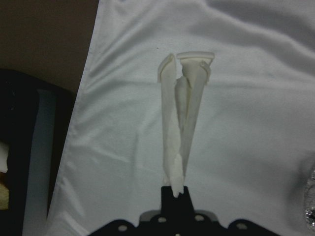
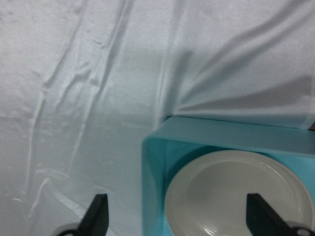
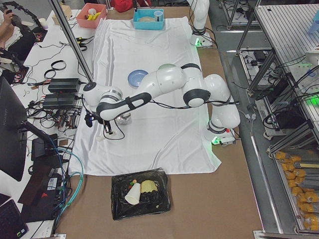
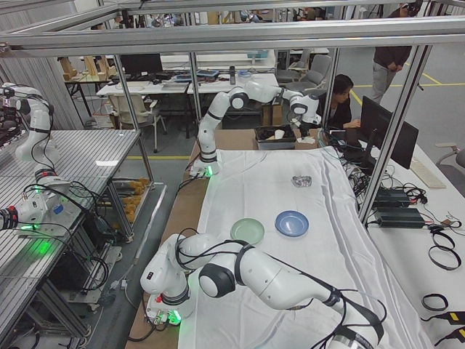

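Observation:
In the left wrist view, my left gripper is shut on a crushed white paper cup (image 1: 189, 103), lifted over the white cloth (image 1: 256, 123). A crumpled foil piece (image 4: 301, 181) lies on the cloth, also at the edge of the left wrist view. My right gripper is open over a blue bin (image 2: 221, 132) holding a pale plate (image 2: 231, 187). A black-lined bin (image 3: 119, 199) holds a white cup and food scraps.
A blue plate (image 4: 291, 223) and a green plate (image 4: 247, 231) rest on the cloth. A red bin (image 3: 91, 15) stands at the back left, and a monitor (image 3: 12, 134) borders the left side.

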